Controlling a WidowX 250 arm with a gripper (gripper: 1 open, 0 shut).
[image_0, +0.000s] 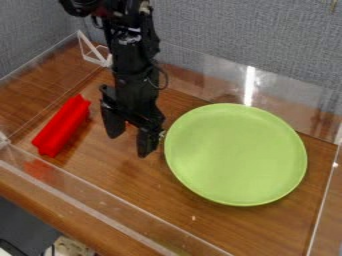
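Observation:
My black gripper (131, 130) hangs over the middle of the wooden table, its two fingers spread apart and open, nothing visible between them. A red elongated block (60, 125) lies to its left. A large green round plate or disc (234, 155) lies to its right, close beside the right finger.
Clear low walls border the wooden surface (147, 195), with a white wire frame (92, 53) at the back left corner and grey walls behind. The front middle of the table is clear.

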